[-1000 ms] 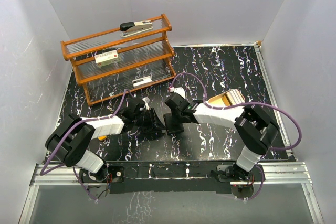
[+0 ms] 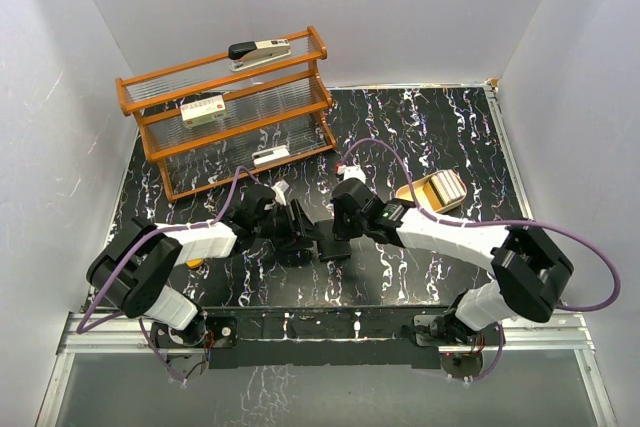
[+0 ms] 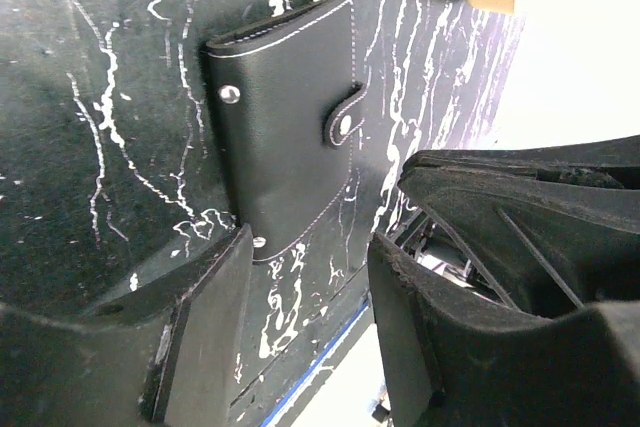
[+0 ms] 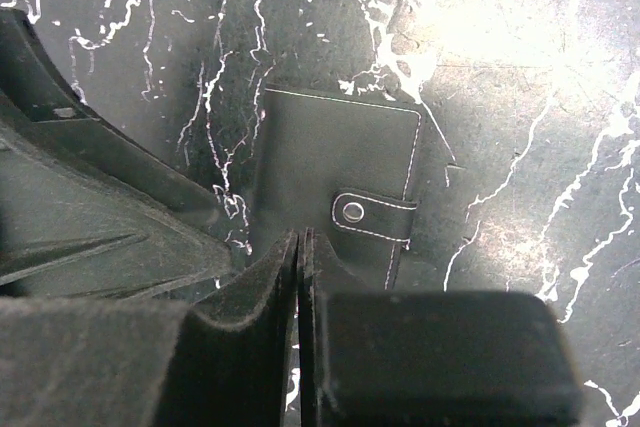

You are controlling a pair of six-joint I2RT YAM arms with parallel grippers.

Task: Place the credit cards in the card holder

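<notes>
The black card holder lies folded shut on the dark marbled table between my two grippers, partly hidden from above. Its snap strap shows in the left wrist view, where the holder rests just beyond the fingertips of my left gripper. That gripper is open, with nothing between its fingers. Over the holder's near part, my right gripper has its fingers closed, and no card shows there. Several cards stand in an orange tray at the right.
A wooden rack stands at the back left, bearing a stapler and small boxes. The two grippers are close together at the holder. Table room is free at the back and front right.
My right gripper has moved a little to the right and its arm has swung outward. Its fingers closed at the black card holder but didn't get hold of it, and the holder is still lying on the table. The left gripper's fingers look spread wider, while its arm has hardly moved.
</notes>
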